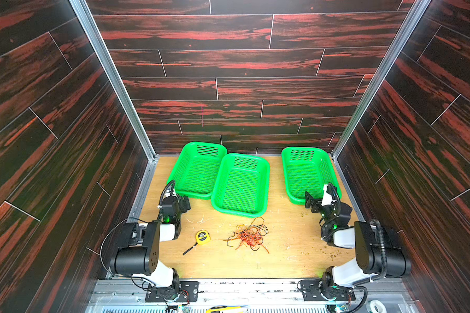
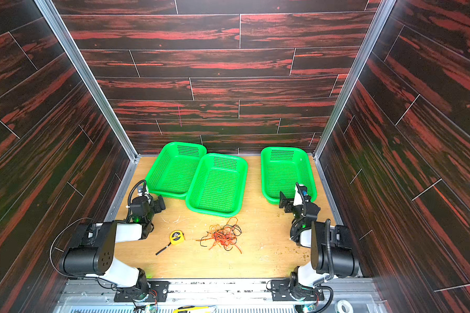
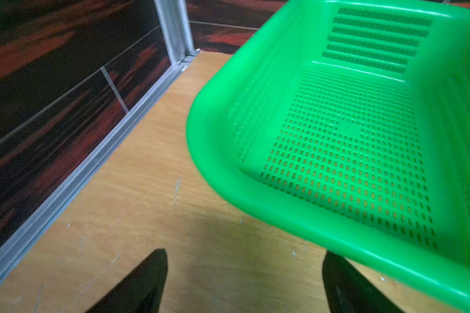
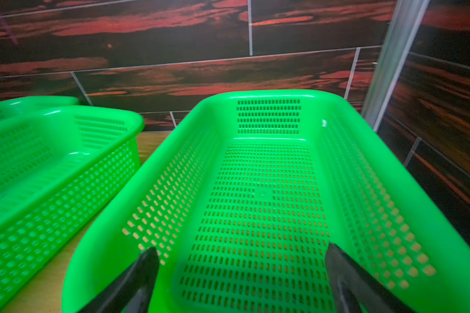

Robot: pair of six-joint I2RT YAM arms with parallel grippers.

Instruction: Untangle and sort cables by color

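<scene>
A tangled heap of cables (image 1: 249, 234), red, orange and dark, lies on the wooden table in front of the middle green basket (image 1: 240, 187). My left gripper stands open at the front of the left green basket (image 1: 195, 169), with nothing between its fingers. My right gripper stands open at the front rim of the right green basket (image 1: 308, 174), also holding nothing. All three baskets look empty.
A yellow tape measure (image 1: 203, 236) with a black strap lies left of the cables. The table (image 1: 282, 260) is mostly bare around the heap and toward its front edge. Walls close in the sides and back.
</scene>
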